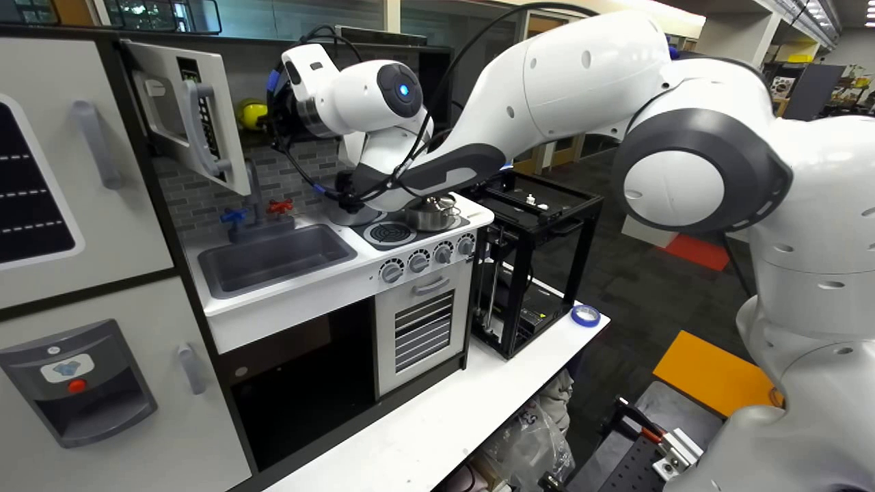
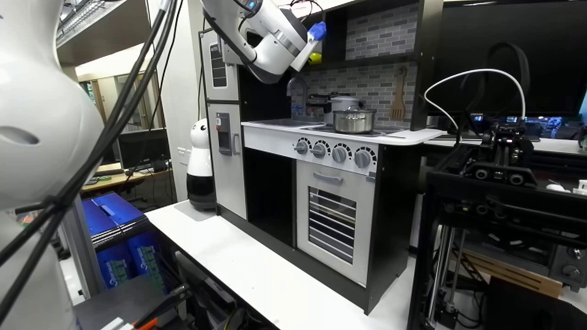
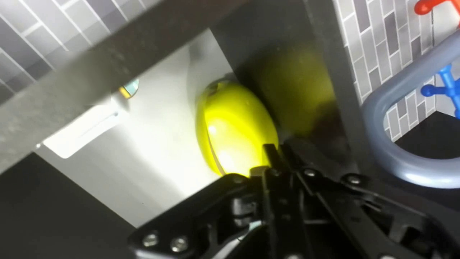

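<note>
A glossy yellow rounded object (image 3: 235, 125) rests on the dark shelf of the compartment behind the open white door (image 1: 193, 115). In exterior view 1 the yellow object (image 1: 250, 113) is partly covered by my gripper, and exterior view 2 shows only a bit of the yellow object (image 2: 314, 58). My gripper reaches in with its dark fingertips close together, at the near right edge of the yellow object. Whether they touch it is unclear, and the narrow gap between them is too dark to judge.
The sink's grey faucet (image 3: 379, 125) stands below my gripper. A dark shelf edge (image 3: 103, 71) crosses the upper left of the wrist view. Below are the sink (image 1: 275, 255), its faucet (image 1: 254, 193) and a metal pot (image 1: 432, 214) on the stove.
</note>
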